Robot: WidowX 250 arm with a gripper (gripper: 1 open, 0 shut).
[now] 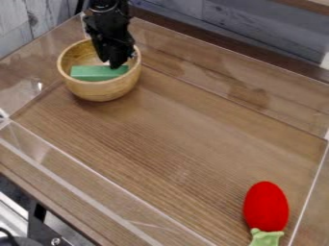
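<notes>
A wooden bowl [100, 88] sits at the upper left of the table with a green rectangular object [91, 72] inside it. My dark gripper [115, 60] reaches down from the top into the bowl, at the upper right end of the green object; whether its fingers are open or touch the object is too small to tell.
A red oval object with a green part [265, 207] lies at the front right. The wooden table [180, 144] is otherwise clear through its middle and right. A low wall runs along the back.
</notes>
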